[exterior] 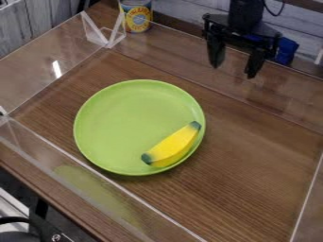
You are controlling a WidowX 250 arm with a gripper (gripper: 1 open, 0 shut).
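Note:
My black gripper [236,52] is at the top right of the camera view, above the back of the wooden table, standing open with nothing seen between its fingers. A blue object [286,50] is just right of it, partly hidden by it. A yellow toy banana [171,145] lies in a green plate [113,113] in the lower left, well away from the gripper.
A can [135,13] with a yellow label stands at the back left, beside a clear plastic bracket. Clear panels edge the left side. The right half of the table [252,161] is bare.

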